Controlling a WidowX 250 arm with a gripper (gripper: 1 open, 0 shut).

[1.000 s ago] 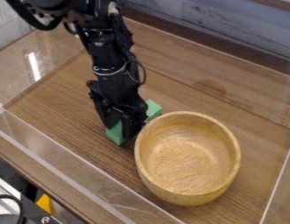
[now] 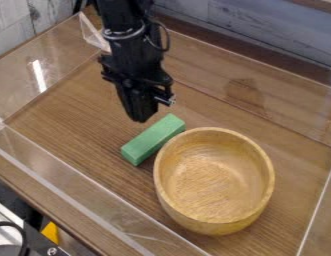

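A green rectangular block (image 2: 153,140) lies flat and diagonal on the wooden surface, just left of a round tan bowl (image 2: 213,183). My black gripper (image 2: 134,98) is raised above and behind the block, apart from it. I cannot make out whether its fingers are open or shut.
The wooden surface (image 2: 61,140) is clear to the left of the block and at the back right. Low walls edge it at the back and left. A small yellow object (image 2: 50,230) shows beyond the front left edge.
My gripper has moved up and back, away from the green block, which was partly hidden under it and now shows whole. The bowl has not moved.
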